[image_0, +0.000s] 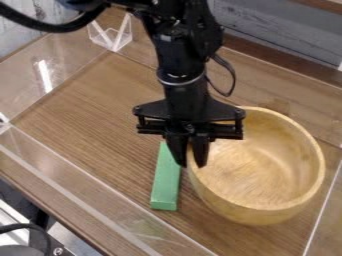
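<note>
My black gripper (190, 145) is at the centre of the camera view, shut on the near-left rim of a large cream-yellow bowl (262, 190), which takes up the right side of the wooden table. A green block (166, 190) lies just left of the bowl, its far end partly hidden under the gripper.
Clear plastic walls edge the wooden table (83, 122) at the left and front. The table's left and back areas are bare. A clear plastic piece (111, 30) is at the back left corner, and dark cables (38, 240) lie outside the lower left edge.
</note>
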